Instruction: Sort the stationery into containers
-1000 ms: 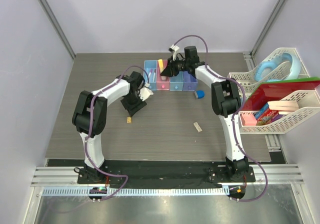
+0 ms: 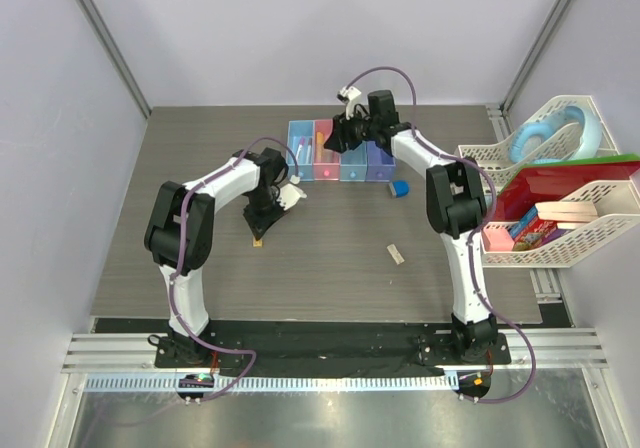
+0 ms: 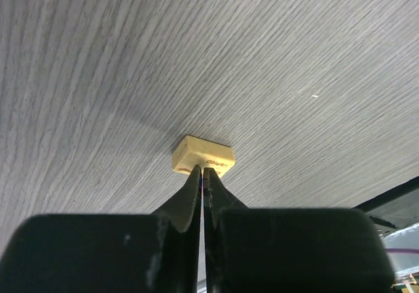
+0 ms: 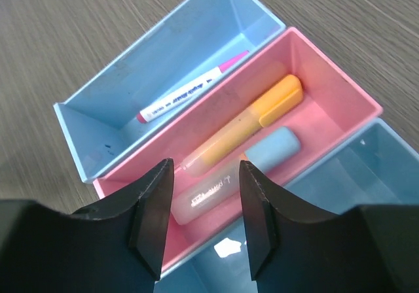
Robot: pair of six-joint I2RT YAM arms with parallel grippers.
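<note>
A small yellow block (image 3: 204, 154), perhaps an eraser, lies on the table just beyond the fingertips of my left gripper. Those fingers are pressed together with nothing between them. Over the pink compartment (image 4: 334, 106), my right gripper is open. An orange-yellow highlighter (image 4: 262, 113) and a blue-capped one (image 4: 262, 157) lie side by side in that compartment. One white and magenta marker (image 4: 186, 93) rests in the light blue compartment (image 4: 85, 133). Farther right on the table are a blue block (image 2: 399, 188) and a whitish block (image 2: 396, 254).
More compartments, light blue (image 2: 352, 171) and purple (image 2: 379, 170), stand to the right in the row. White baskets (image 2: 605, 230) with books and a red folder border the table's right side. The table's middle and front are clear.
My right gripper has opened, and the orange-yellow highlighter it held upright now lies in the pink compartment. My left gripper has moved frontward to the yellow block and shut beside it.
</note>
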